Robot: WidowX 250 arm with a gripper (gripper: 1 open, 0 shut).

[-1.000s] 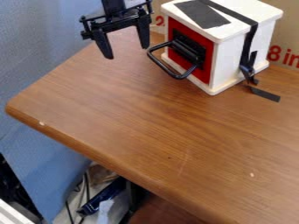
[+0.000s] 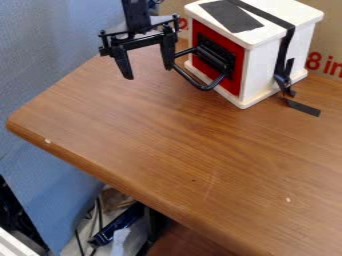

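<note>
My black gripper [image 2: 146, 62] hangs at the top left of the view, its two fingers pointing down and apart, open, with no object seen between them. Beside it stands a white box [image 2: 262, 92] with a red front and a black panel [image 2: 217, 58]. A black loop handle [image 2: 191, 78] sticks out from that front toward the gripper, whose right finger is at the handle's end; whether they touch I cannot tell.
The wooden table [image 2: 174, 160] is bare in the front and left. A blue-grey wall [image 2: 40, 70] is on the left, a cardboard sheet [image 2: 325, 50] behind the box. Black tape lies by the box's right corner.
The gripper has moved slightly right and down, closer to the box's handle. The box looks unmoved.
</note>
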